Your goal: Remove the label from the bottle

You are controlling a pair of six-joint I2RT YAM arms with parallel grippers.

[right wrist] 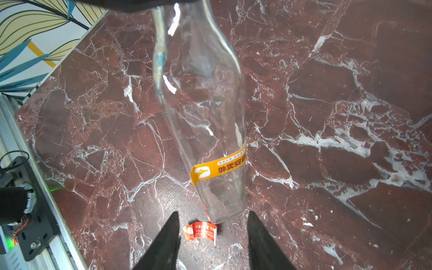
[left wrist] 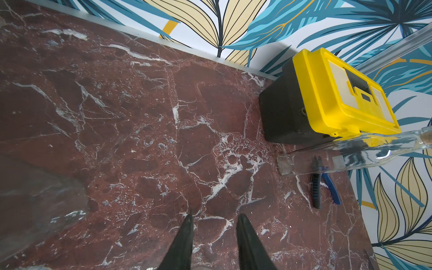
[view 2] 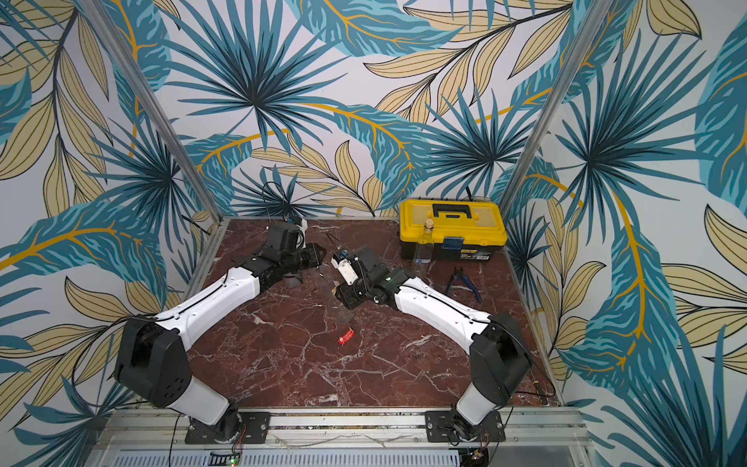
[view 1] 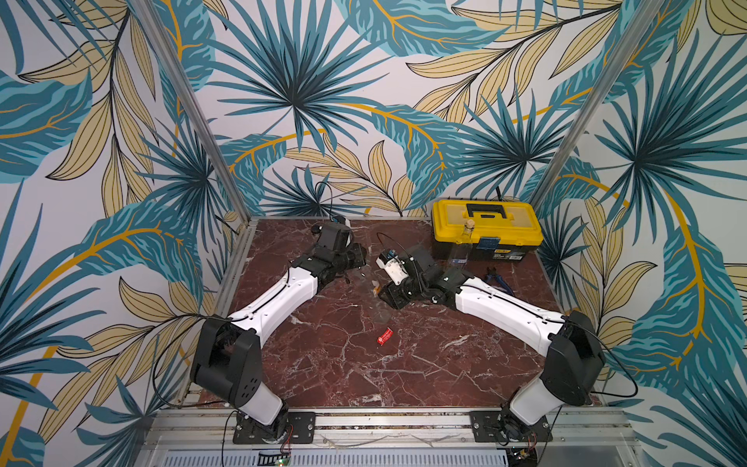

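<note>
A clear glass bottle (right wrist: 204,103) hangs at a slant above the table, its neck running up into the dark left gripper at the top of the right wrist view. Around its lower part sits an orange label (right wrist: 219,166) with white and dark print; its left end stands slightly off the glass. My left gripper (view 1: 359,257) is shut on the bottle; in its own wrist view the grip lies at the lower edge, mostly out of sight. My right gripper stands part open near the bottle's lower end, with nothing visibly clamped between its fingers.
A small red label piece (view 1: 385,336) lies on the marble table. At the back right stands a yellow and black toolbox (view 1: 486,222), with another clear bottle (left wrist: 355,155) in front of it and blue-handled pliers (view 2: 463,285) nearby. The front table area is clear.
</note>
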